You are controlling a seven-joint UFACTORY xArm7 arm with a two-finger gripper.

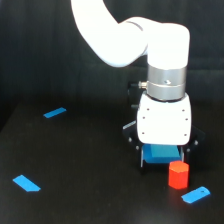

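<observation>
A white arm comes down from the top, and its gripper (pixel 162 158) is low at the right of the table. Directly below and in front of the white hand is a blue piece (pixel 160 154), its upper part hidden by the hand. A red six-sided block (pixel 178 175) stands at the blue piece's near right corner, touching or nearly touching it. The dark fingers blend into the black background, so whether they are open or hold the blue piece cannot be made out.
Flat blue strips mark the black table: one at the back left (pixel 55 112), one at the front left (pixel 27 184), one at the front right (pixel 196 195). The middle and left of the table are otherwise clear.
</observation>
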